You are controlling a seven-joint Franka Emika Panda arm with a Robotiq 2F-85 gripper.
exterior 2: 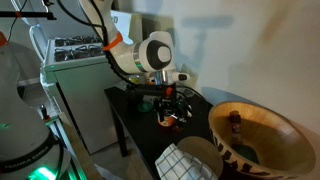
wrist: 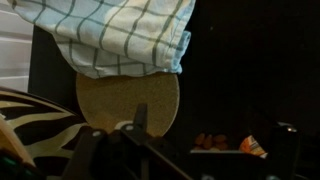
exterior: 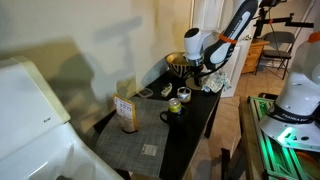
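My gripper stands open over the dark counter, its fingers far apart at the bottom of the wrist view, with nothing gripped. Small brown pieces (wrist: 210, 142) and an orange-and-white item (wrist: 252, 147) lie below, in the span between the fingers. A round tan board (wrist: 105, 100) lies toward the left, partly under a blue-and-white checked cloth (wrist: 125, 30). In exterior view 2, the gripper (exterior 2: 172, 112) is low over the counter, left of a large wooden bowl (exterior 2: 232, 160); its fingertips are hard to make out there.
Jars, a dark mug (exterior: 175, 110) and a wooden bowl stand along the counter in exterior view 1. Nearby, a boxed item (exterior: 126, 112) leans by the wall on a grey mat (exterior: 125, 150). A white stove (exterior 2: 90, 75) is behind. Dark counter shows bare at the wrist view's upper right.
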